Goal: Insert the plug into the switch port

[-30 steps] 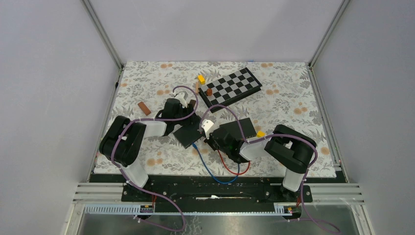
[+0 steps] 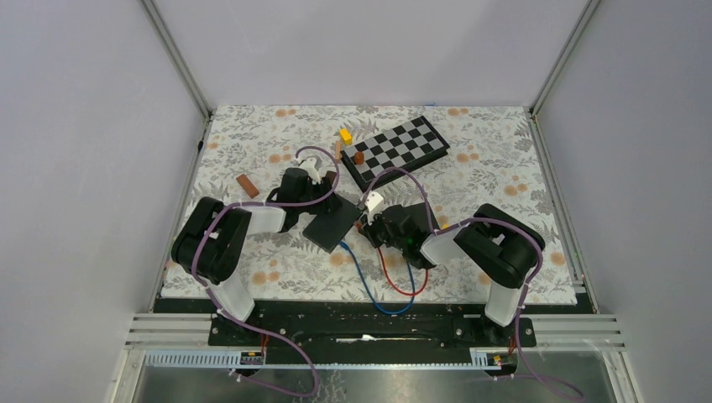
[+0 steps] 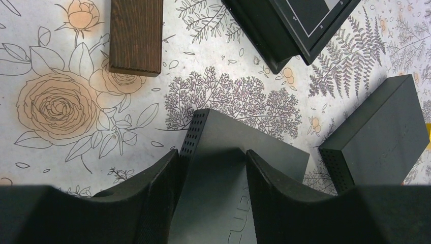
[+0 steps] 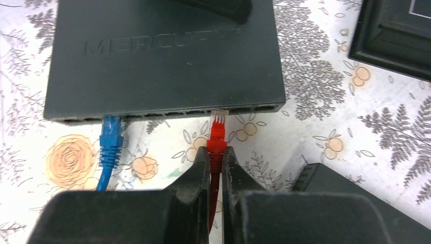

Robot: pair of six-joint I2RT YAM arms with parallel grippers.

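The black switch (image 4: 162, 76) lies on the patterned cloth with a row of ports along its front edge. My left gripper is shut on its far end, one finger on either side. A blue plug (image 4: 109, 140) sits in a port toward the left of that edge. My right gripper is shut on the red plug (image 4: 217, 133). Its clear tip points at the ports near the right end and overlaps the switch's edge in the right wrist view. The gold contacts still show, so the tip is outside the port.
A second black box (image 2: 417, 218) lies beside the right arm. The chessboard (image 2: 396, 149) stands behind both grippers, with a dark wooden block (image 3: 136, 38) near the left one. Red (image 2: 395, 285) and blue cables (image 2: 369, 295) loop toward the front. Open cloth lies at the right.
My right gripper has moved right and slightly away from the front edge. The switch's near end and the blue plug have swung right a little. The left arm stays put.
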